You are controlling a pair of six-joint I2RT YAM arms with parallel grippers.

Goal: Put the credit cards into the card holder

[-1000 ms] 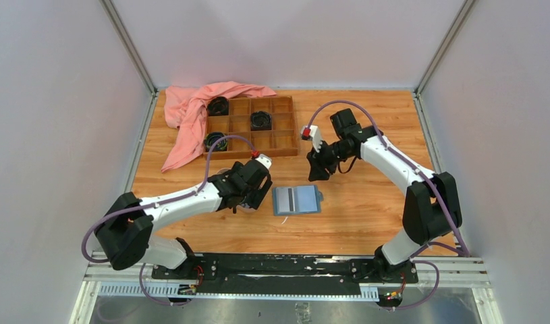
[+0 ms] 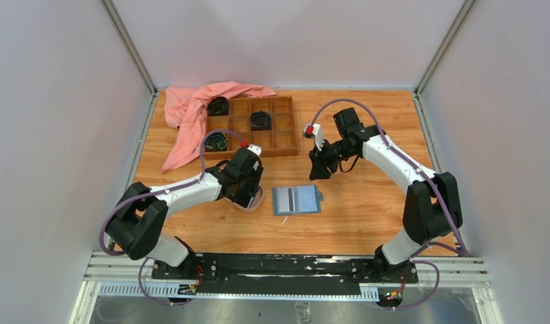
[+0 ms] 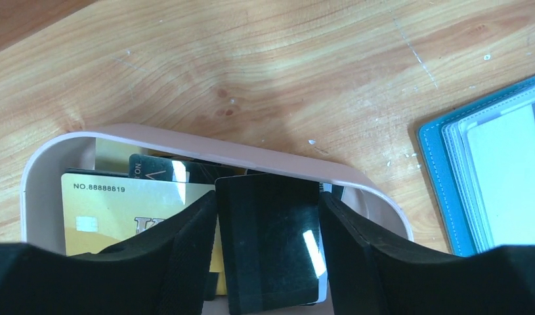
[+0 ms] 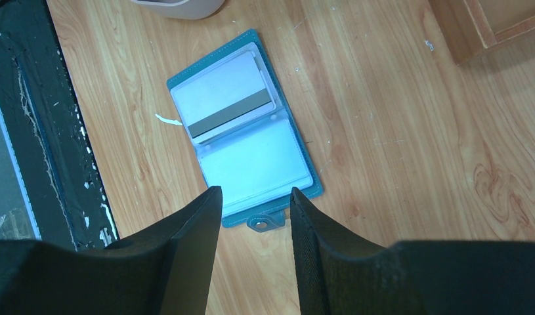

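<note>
In the left wrist view a black card (image 3: 271, 236) stands out in front of a gold card (image 3: 120, 203), both inside a pale pink oval container (image 3: 251, 156). My left gripper reaches down over that container, its fingers at the black card's two side edges; whether they press on it cannot be told. The blue card holder (image 4: 251, 157) lies opened flat, with a grey-striped pocket side and a plain side. My right gripper is open and empty, above the table just beyond the holder's clasp end.
Behind the arms stands a wooden compartment tray (image 2: 250, 156) with several dark round items, a pink cloth (image 2: 185, 131) beside it. A small white strip (image 4: 167, 120) lies by the holder. Table to the right of the holder is clear.
My left gripper has moved down and toward the table back, over the container. My right arm has shifted only slightly to the right. The card holder has stayed in place.
</note>
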